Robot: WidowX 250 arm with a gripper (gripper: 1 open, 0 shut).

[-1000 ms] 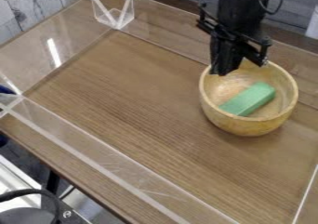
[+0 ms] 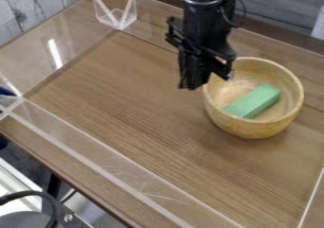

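My black gripper (image 2: 190,80) hangs over the table, just left of a wooden bowl (image 2: 234,126), near its upper left rim. Its fingers look shut, with nothing visible between them, though they are small and dark in the camera view. A green rectangular block (image 2: 253,102) lies inside the bowl.
The wooden table (image 2: 120,137) is clear on the left and toward the front. A clear plastic piece (image 2: 116,12) stands at the back left. A dark coiled cable or hose shows at the bottom left corner.
My gripper has moved left and slightly down, from above the bowl's back rim to beside its left side. The bowl and block look unmoved.
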